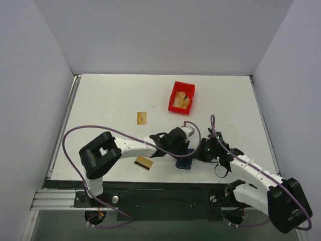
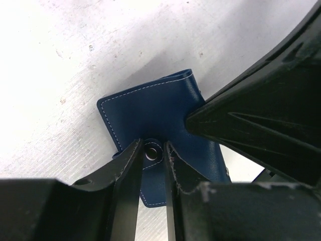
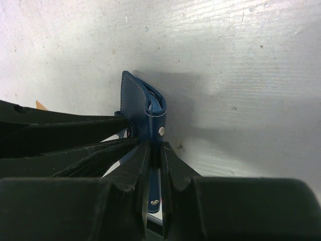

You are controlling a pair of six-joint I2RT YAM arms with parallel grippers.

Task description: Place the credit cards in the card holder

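Observation:
The navy card holder (image 1: 184, 164) lies near the table's front, between both arms. In the right wrist view, my right gripper is shut on the edge of the holder (image 3: 135, 100). My left gripper is at the holder's small snap tab (image 2: 151, 155), its fingertips slightly apart on either side of the button; whether they touch it I cannot tell. One tan card (image 1: 142, 118) lies on the table at left of centre. A second card (image 1: 144, 162), tan with a dark stripe, lies left of the holder, below the left arm.
At the back stands a red box (image 1: 173, 102) with tan pieces (image 1: 181, 99) inside. The right arm's dark fingers (image 2: 246, 118) come in close beside the left gripper. Wide areas of the white table (image 1: 110, 95) are clear at the back.

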